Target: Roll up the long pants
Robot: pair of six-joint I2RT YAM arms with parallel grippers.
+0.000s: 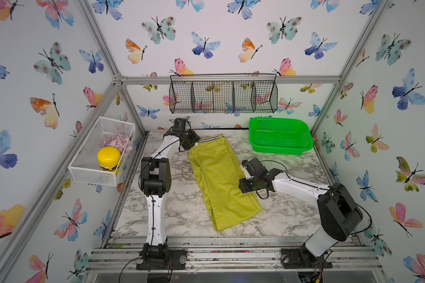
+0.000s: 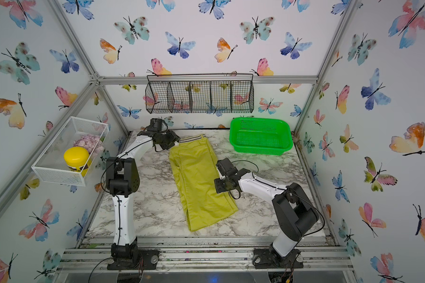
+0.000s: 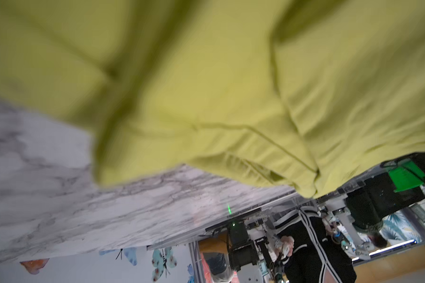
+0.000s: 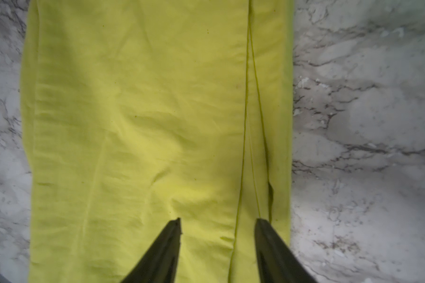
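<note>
The yellow-green pants (image 1: 222, 179) lie lengthwise down the table, legs laid together, with the striped waistband (image 1: 210, 138) at the far end. At the waistband's left corner is my left gripper (image 1: 194, 141); whether its fingers are apart cannot be made out. Its wrist view shows close, blurred pants fabric (image 3: 212, 94) across the upper part, with bare table and the room beyond below, and none of its own fingers showing. My right gripper is open over the right side of the pants, its fingertips apart and flat cloth visible between and below them.
A green basket (image 1: 281, 150) stands at the back right. A white wire basket (image 1: 92, 176) with a yellow tub (image 1: 108, 158) is on the left wall, and a black wire rack (image 1: 212, 96) hangs on the back wall. Bare marble table (image 1: 174, 212) lies on both sides of the pants.
</note>
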